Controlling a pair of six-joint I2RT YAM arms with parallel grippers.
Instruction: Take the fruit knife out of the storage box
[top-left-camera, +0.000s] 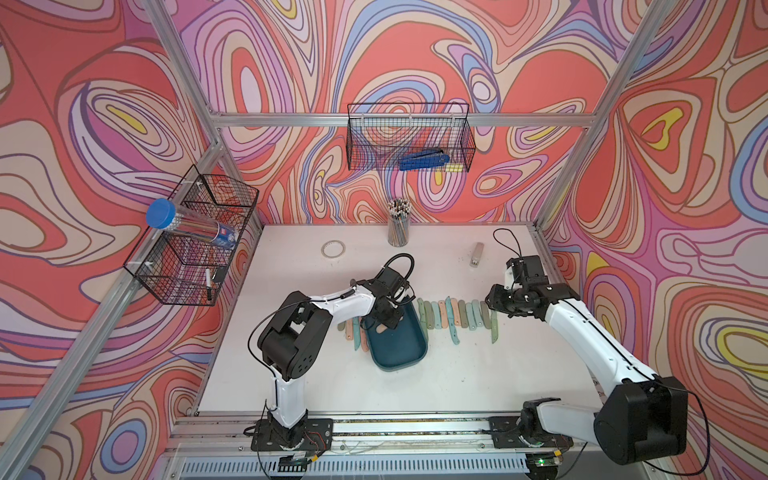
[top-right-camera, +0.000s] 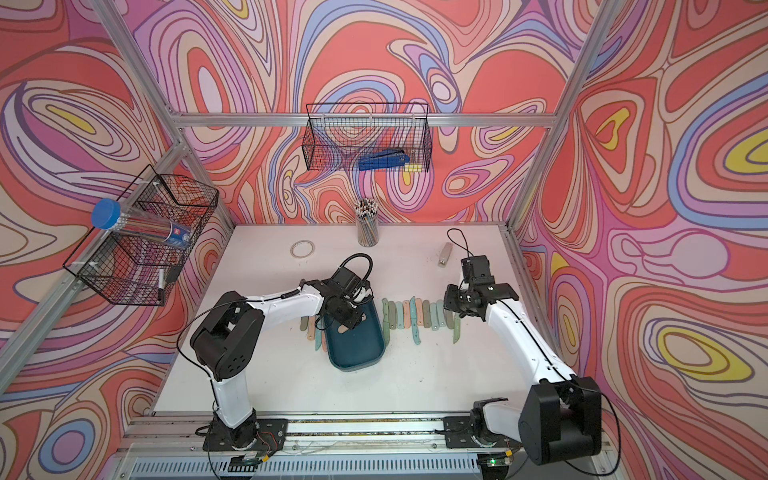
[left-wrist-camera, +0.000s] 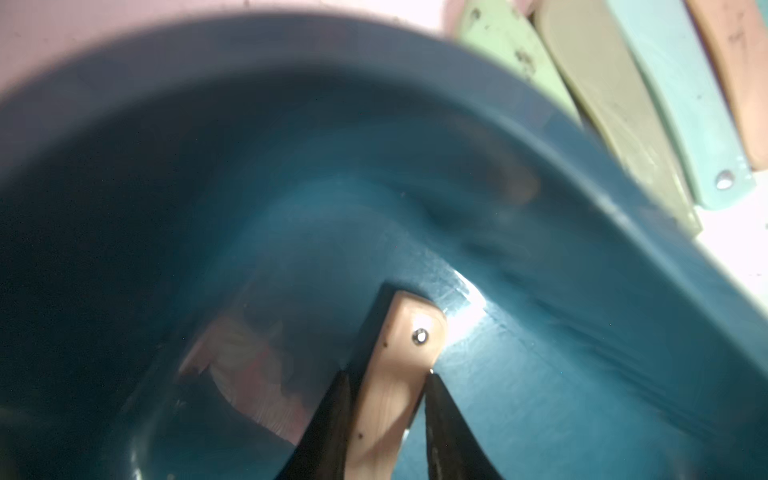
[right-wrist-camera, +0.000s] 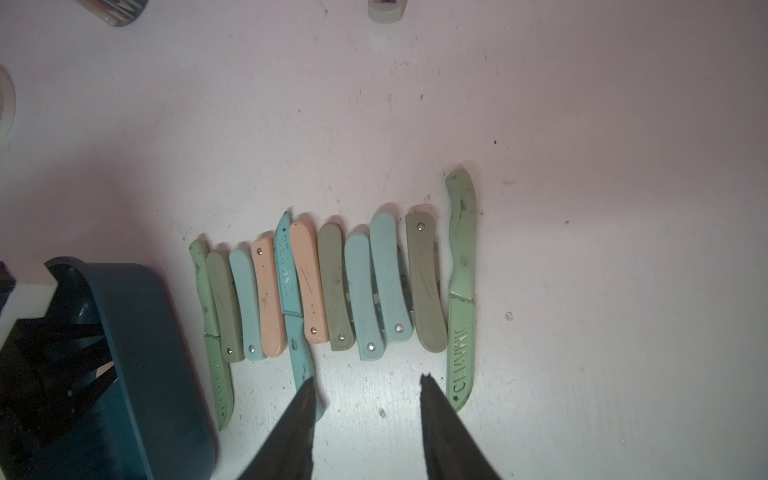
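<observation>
Inside the dark blue storage box (top-left-camera: 397, 352) lies a peach folding fruit knife (left-wrist-camera: 392, 400), flat on the floor in the left wrist view, one riveted end showing. My left gripper reaches into the box with its part-open fingers on either side of that knife; a narrow gap shows at the right finger. The knife's near end is cut off by the frame. To the right of the box, my right gripper hangs open over the table, empty, just in front of a row of knives (right-wrist-camera: 326, 280).
More knives (top-left-camera: 356, 332) lie close against the box's left side. A glass of sticks (top-left-camera: 398, 224), a ring (top-left-camera: 333, 249) and a small pale object (top-left-camera: 477, 254) stand further back. The table front is clear.
</observation>
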